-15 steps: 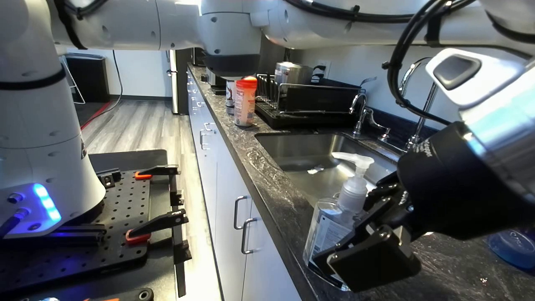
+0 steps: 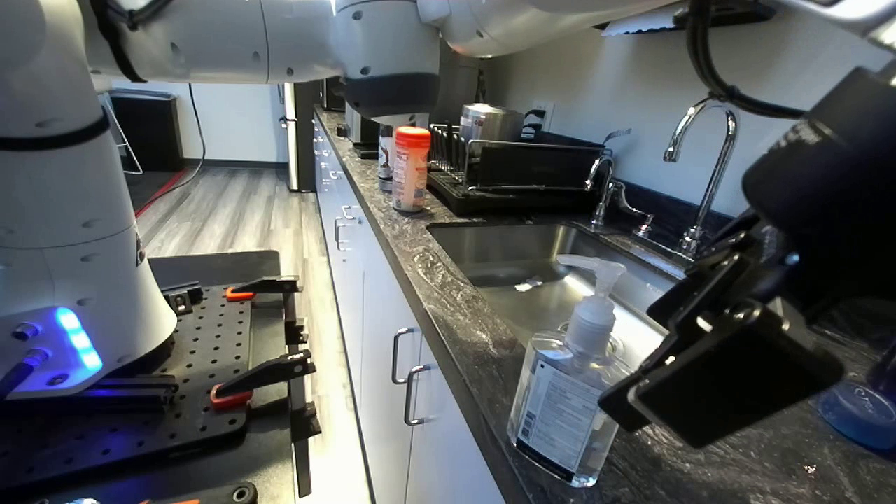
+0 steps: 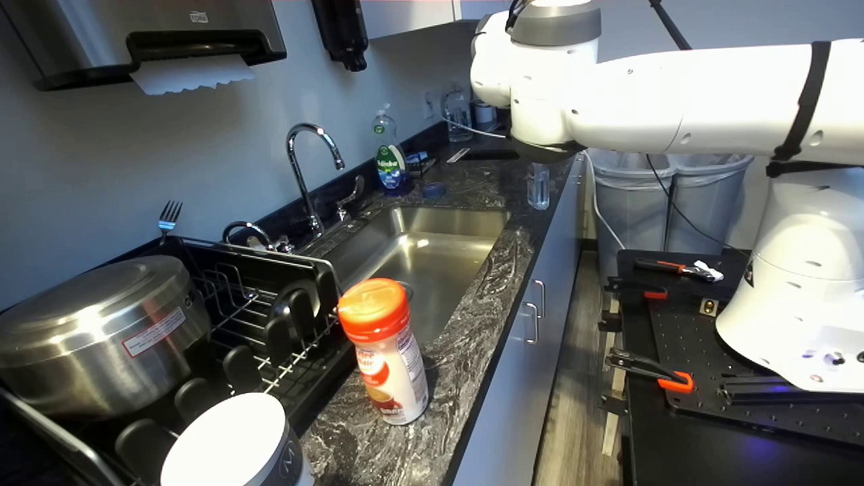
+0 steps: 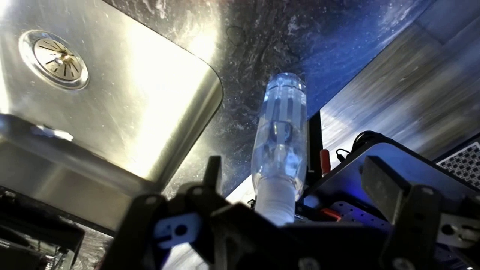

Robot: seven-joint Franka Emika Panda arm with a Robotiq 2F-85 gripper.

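Observation:
A clear pump bottle (image 2: 558, 403) with a white pump and a printed label stands upright on the dark counter beside the sink. My gripper (image 2: 663, 374) is to its right in exterior view 1, open, overlapping only the bottle's right edge. The wrist view has the bottle (image 4: 281, 135) lying across the space ahead of the spread fingers (image 4: 215, 173), with nothing gripped; its pump top is hidden behind the gripper body. In exterior view 2 the bottle (image 3: 538, 186) shows small below the arm, and the gripper cannot be made out.
A steel sink (image 3: 405, 275) with a faucet (image 3: 304, 178) adjoins the bottle. A dish rack (image 3: 267, 332), a red-lidded canister (image 3: 385, 356) and a blue dish soap bottle (image 3: 390, 158) stand along the counter. The counter's front edge is close to the pump bottle.
In exterior view 1 my gripper has moved up and to the right, off the bottle's front, uncovering most of the label. The bottle stands in the same place.

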